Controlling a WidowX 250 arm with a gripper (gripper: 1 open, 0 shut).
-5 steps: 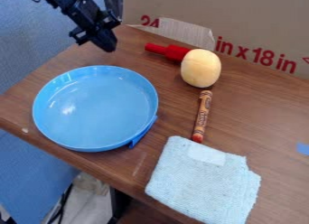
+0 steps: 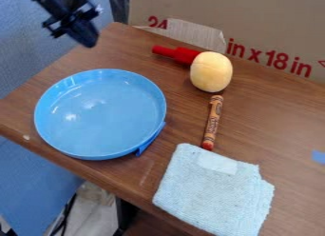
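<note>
My dark gripper (image 2: 79, 29) hangs in the upper left, over the blue padded surface beyond the table's corner, blurred; whether it is open or shut I cannot tell. A round blue plate (image 2: 99, 113) lies on the wooden table below it. To the right are a red cylindrical object (image 2: 173, 51), a pale yellow round object (image 2: 211, 72) and an orange-brown marker-like stick (image 2: 212, 121). A folded light-blue cloth (image 2: 214, 196) lies at the front.
A cardboard box (image 2: 254, 26) stands along the back of the table. The table's right side (image 2: 290, 126) is mostly clear, with a bit of blue tape. The left edge drops off beside the plate.
My gripper has moved left and slightly up, away from the space above the back of the table. The objects on the table are unchanged.
</note>
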